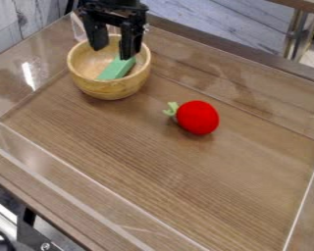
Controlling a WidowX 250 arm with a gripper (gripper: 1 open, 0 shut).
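My black gripper (113, 37) is at the top left, above a wooden bowl (109, 85) and open. Inside the bowl lies a green oblong object (117, 69), partly under the gripper. A red tomato-like object (196, 119) with a small green stem rests on the table to the right of the bowl.
The wooden table (186, 186) is otherwise clear across its middle, right and front. Its edges show at the top right, right side and lower left. A pale object, too small to tell, sits behind the gripper at the top left.
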